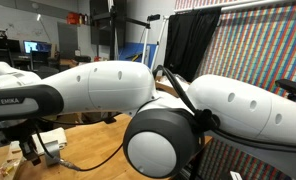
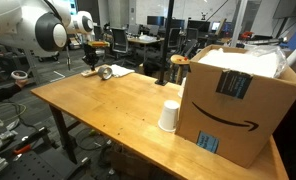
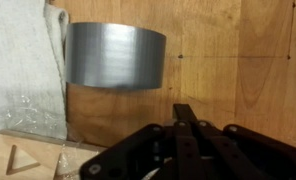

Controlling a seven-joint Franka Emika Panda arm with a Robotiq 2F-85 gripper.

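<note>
A silver-grey cylinder [image 3: 115, 57], perhaps a roll of tape, lies on the wooden table at the upper left of the wrist view. In exterior view 1 the grey cylinder [image 1: 53, 152] shows near the table's left side. My gripper is shut, its dark fingertips close together with nothing showing between them. In the wrist view they appear just below and right of the cylinder, apart from it. Exterior view 1 shows the gripper low at the left, partly hidden by the arm; its height above the table cannot be told.
A pale cloth [image 3: 30, 70] lies left of the cylinder. Below it is a wooden piece with a triangular cutout [image 3: 26, 159], beside clear plastic. A large cardboard box [image 2: 223, 115] and white cup [image 2: 169, 117] stand at the table's other end. The table's middle is clear.
</note>
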